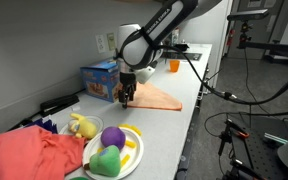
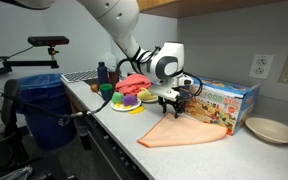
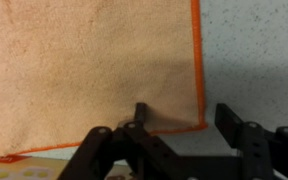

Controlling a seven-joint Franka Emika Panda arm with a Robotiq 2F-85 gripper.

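Observation:
A peach-coloured cloth (image 2: 189, 132) with an orange edge lies flat on the counter. Over one of its corners is my gripper, pointing down, its fingers parted. In the wrist view the orange-edged corner of the cloth (image 3: 104, 75) lies between the two fingertips; whether they touch it cannot be told. From the outside, the gripper (image 1: 127, 100) appears at the cloth's left corner, close to the counter, and in the second exterior view the gripper (image 2: 172, 108) is at the cloth's far end.
Right behind the gripper stands a blue cardboard box (image 2: 224, 103). A white plate (image 1: 96, 168) holds a purple and a green item, with a red cloth (image 1: 34, 155) beyond it. A shallow bowl (image 2: 272, 132) sits right of the box. The counter in front is bare.

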